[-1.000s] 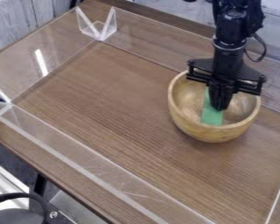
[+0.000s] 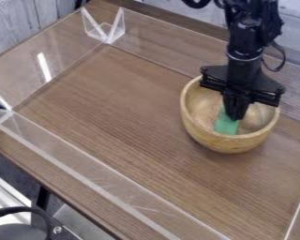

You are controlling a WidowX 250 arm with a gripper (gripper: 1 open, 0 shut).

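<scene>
A wooden bowl (image 2: 205, 131) sits on the right part of the table, with a green object (image 2: 225, 122) inside it, partly hidden. My black gripper (image 2: 240, 99) reaches down from the top right into the bowl, directly over the green object. Its fingers look close together, and whether anything is between them is unclear.
The wooden table (image 2: 115, 178) is clear in the middle and front. A white wire-like shape (image 2: 104, 29) stands at the back left. Dark cables lie at the lower left corner, beyond the table's edge.
The gripper has shifted very slightly within the bowl. The bowl and green object are almost unchanged.
</scene>
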